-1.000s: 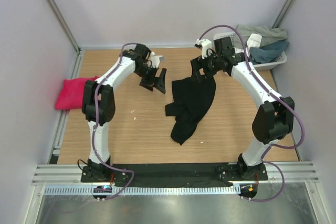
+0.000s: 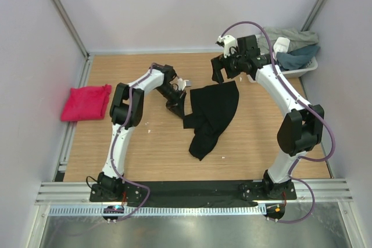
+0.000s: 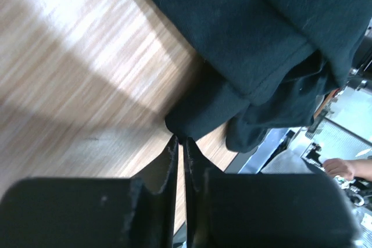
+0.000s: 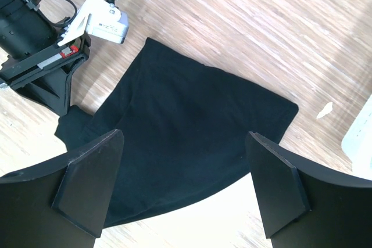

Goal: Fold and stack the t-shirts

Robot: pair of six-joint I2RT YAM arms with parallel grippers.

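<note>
A dark T-shirt lies spread at the table's centre, a narrow flap reaching toward the front. My left gripper is down at its left edge, over a small corner; in the left wrist view its fingertips are shut at the tip of that dark fabric, and whether cloth is pinched between them I cannot tell. My right gripper hangs open above the shirt's upper right, its fingers framing the shirt in the right wrist view.
A folded red shirt lies at the left edge. A white basket with grey and teal garments sits at the back right. The bare table is free at front left and front right.
My left gripper has come down and toward the front onto the shirt's left corner, and has shut. My right gripper has shifted slightly toward the back; the shirt looks unchanged.
</note>
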